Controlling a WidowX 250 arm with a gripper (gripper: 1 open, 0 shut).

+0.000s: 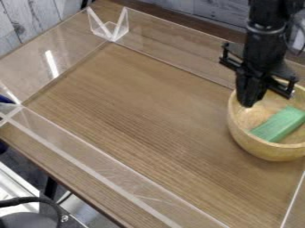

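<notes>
A tan bowl (pixel 259 145) sits at the right of the wooden table, holding a green block (pixel 280 125) that rests along its right side. The black gripper (pixel 248 94) hangs at the bowl's back-left rim, above the inside, its fingers close together and shut, with nothing visible between them.
The wooden table (pixel 131 107) is clear across its middle and left. Clear plastic edging runs along the back and left sides. A dark rounded part with a cable shows at the bottom left.
</notes>
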